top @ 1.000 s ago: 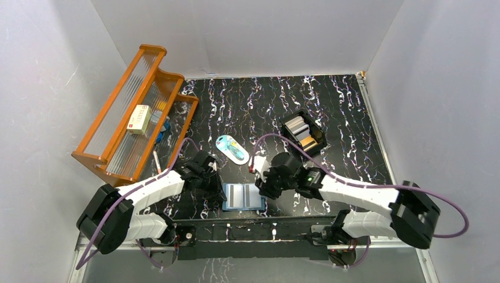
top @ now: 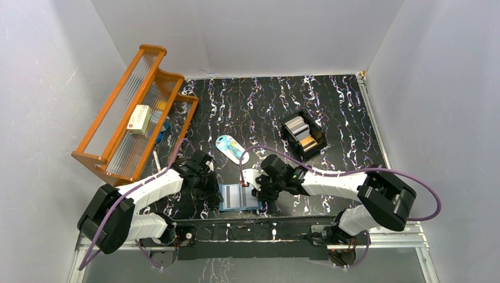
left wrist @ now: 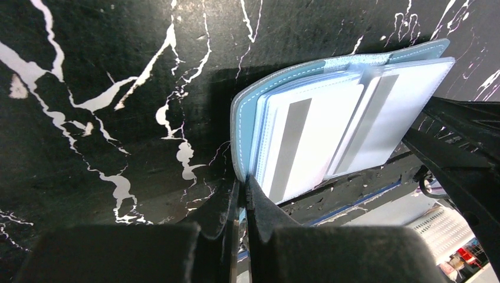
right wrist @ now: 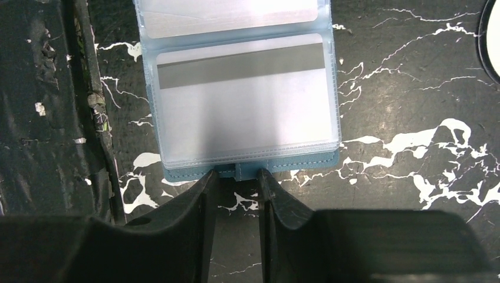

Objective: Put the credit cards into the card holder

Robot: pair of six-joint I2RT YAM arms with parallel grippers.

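Note:
The light blue card holder lies spread open at the table's front, with white cards with grey stripes in its clear sleeves. At its left edge is my left gripper, shut, tips against the blue cover; whether the thin edge is pinched cannot be made out. My right gripper stands part open at the opposite edge, and a narrow stitched tab of the holder shows between its fingertips. A black box farther back on the right contains cards in several colours.
A wooden rack with ribbed panels and a pale box stands at the left. Behind the holder lies a blister pack. The table's back middle is clear.
My right gripper has come left and down to the holder's right edge. The holder has shifted slightly left, and my left gripper's tips have moved slightly left with it.

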